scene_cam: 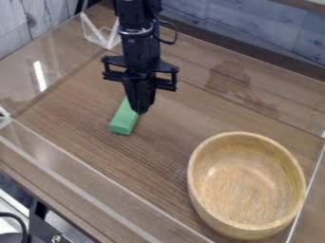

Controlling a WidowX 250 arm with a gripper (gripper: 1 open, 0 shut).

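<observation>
The black robot arm reaches down from the top of the view, its gripper [137, 97] hanging just above a green oblong block [124, 121]. The block lies on the wooden table, its upper end close to or under the gripper. Whether the fingers are open or shut, and whether they touch the block, is hard to tell.
A large tan round bowl [245, 184] stands at the front right. The wooden table [229, 104] is otherwise clear behind it and to the left. Grey panelled walls edge the back, and a black cable lies at the lower left corner.
</observation>
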